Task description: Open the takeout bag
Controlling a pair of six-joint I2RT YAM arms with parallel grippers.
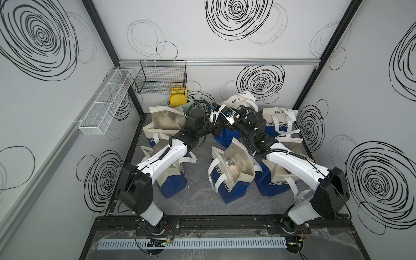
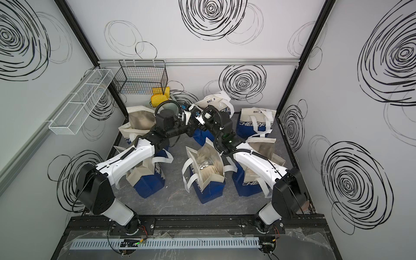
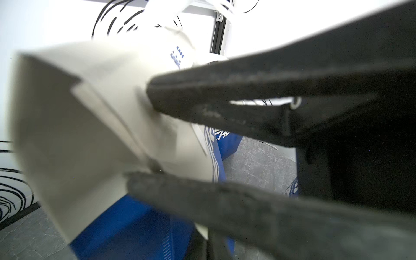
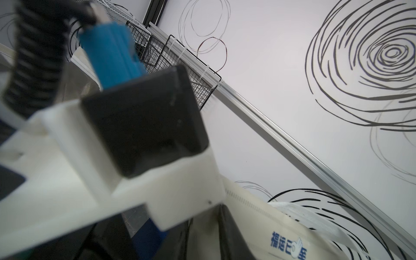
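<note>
A white-and-blue takeout bag point(image 1: 236, 99) stands at the back centre, its cream top folded over, in front of both grippers. In the left wrist view my left gripper is low at the bottom edge, shut, with nothing clear between its fingers. My right gripper reaches across that view, fingers apart at the cream flap point(image 3: 86, 130); the upper fingertip touches or nearly touches it. The right wrist view is largely blocked by the left gripper's housing, with the printed flap point(image 4: 268, 234) below it.
Several other bags, such as the front-centre one point(image 1: 231, 190), crowd the floor around both arms. A black wire basket point(image 1: 160, 75) and a white one point(image 1: 104, 104) hang on the walls. Some bare floor point(image 1: 203, 199) shows at the front.
</note>
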